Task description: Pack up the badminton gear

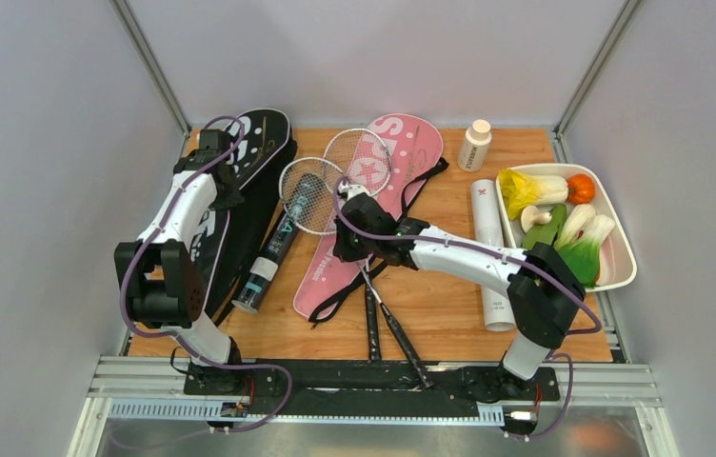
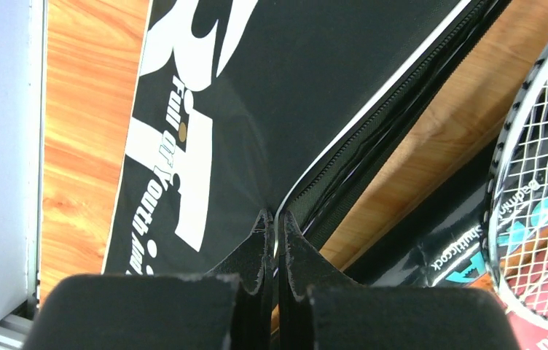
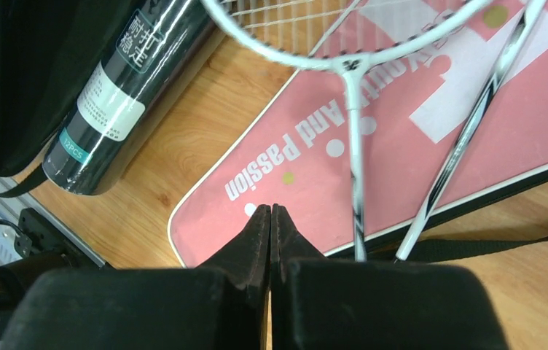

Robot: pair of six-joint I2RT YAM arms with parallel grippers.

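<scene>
The black racket bag (image 1: 257,143) lies at the left. My left gripper is shut at its zipper seam; whether fabric is between the tips is unclear. My right gripper is shut and empty above the pink bag (image 3: 271,175). One white racket (image 1: 308,195) leans left over the black shuttlecock tube (image 3: 103,109); a second racket (image 1: 359,138) lies on the pink bag. Both handles (image 1: 402,343) point toward the front edge.
A white tube (image 1: 487,295), a white bottle (image 1: 475,143) and a tub of vegetables (image 1: 611,257) stand at the right. Bare wood shows between them and the pink bag.
</scene>
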